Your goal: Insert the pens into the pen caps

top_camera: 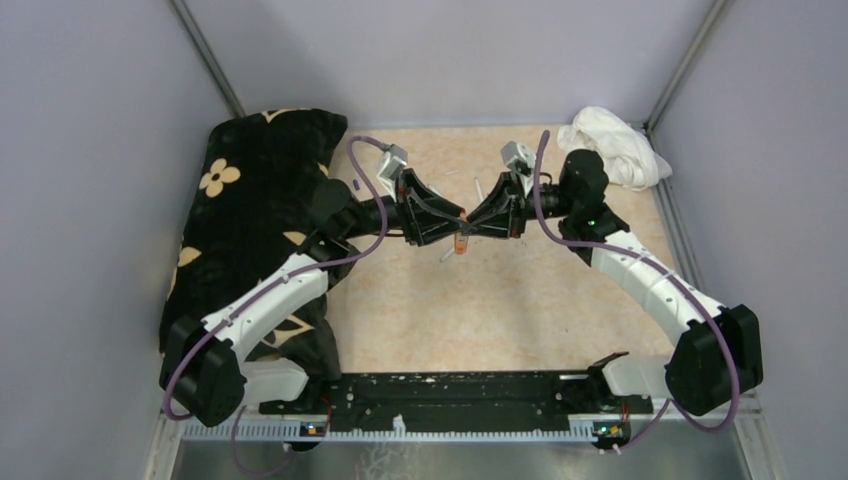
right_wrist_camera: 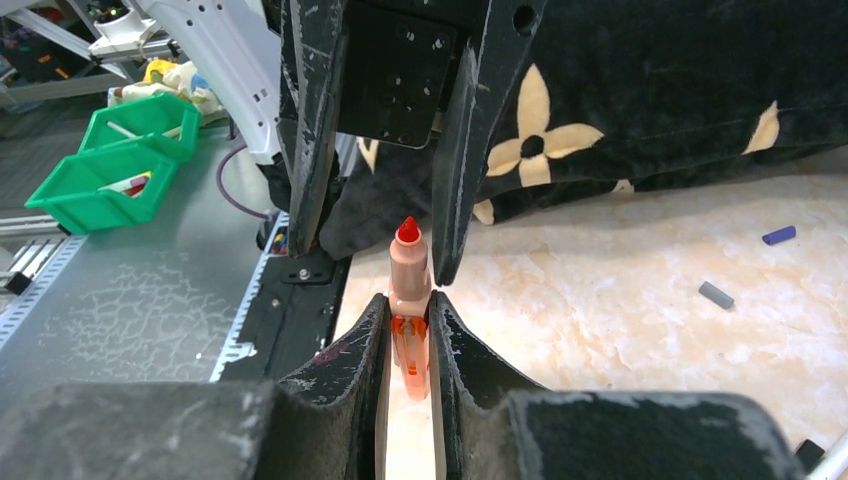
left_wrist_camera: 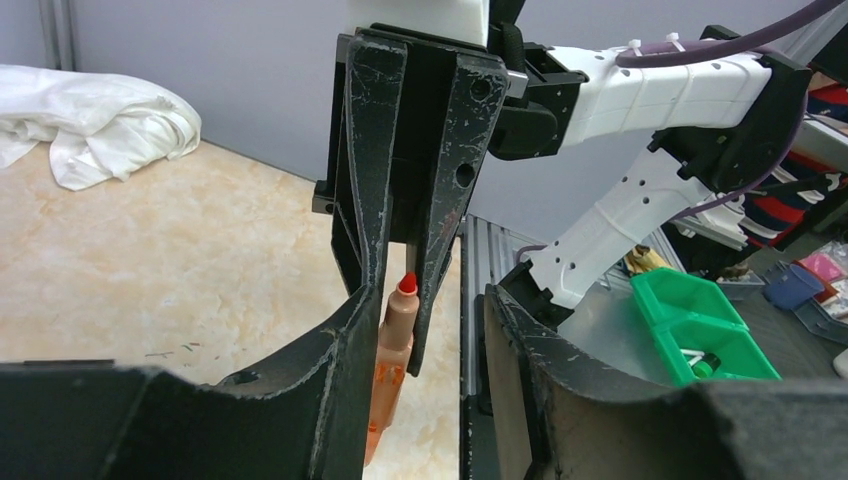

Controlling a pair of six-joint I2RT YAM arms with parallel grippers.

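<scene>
An orange pen (right_wrist_camera: 409,262) with a red tip stands upright between the two grippers at the middle of the top view. My right gripper is shut on its lower body. My left gripper is part open around the upper end, its fingers on either side of the red tip in both wrist views. Several white pens or caps (top_camera: 478,186) lie on the table, partly hidden by the arms; small blue and grey caps (right_wrist_camera: 778,234) lie at the right of the right wrist view.
A black flowered blanket (top_camera: 230,220) fills the left side. A white cloth (top_camera: 610,150) lies at the back right. The table's front half (top_camera: 480,320) is clear.
</scene>
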